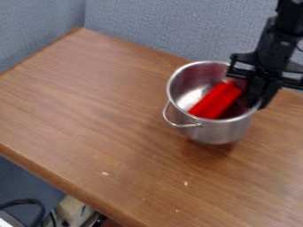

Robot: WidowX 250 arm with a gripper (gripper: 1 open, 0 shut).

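A steel pot (213, 129) with a wire handle stands on the right half of the wooden table, with a red elongated object (215, 99) lying inside it. The black gripper (251, 89) is at the pot's right rim, its tips reaching down at or into the pot, partly hidden and blurred. Whether anything is between its fingers cannot be seen.
The wooden table (83, 106) is bare on its left and front. A grey padded wall (142, 27) runs along the back and left. Black cables lie off the table at the lower left.
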